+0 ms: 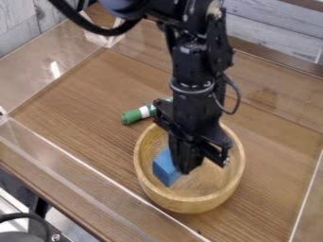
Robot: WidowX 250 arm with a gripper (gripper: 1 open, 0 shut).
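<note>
The black gripper (191, 146) hangs low over a round wooden bowl (178, 203), its fingertips in or just above the bowl, at the right of a blue block (165, 168). The block lies in the bowl, partly hidden by the gripper. The gripper looks shut, and I see nothing clearly held between its fingers.
A green and white cylinder (138, 114) lies behind the bowl, partly hidden by the arm. The wooden table (70, 104) is clear on the left and right. A pale ledge or wall runs along the back.
</note>
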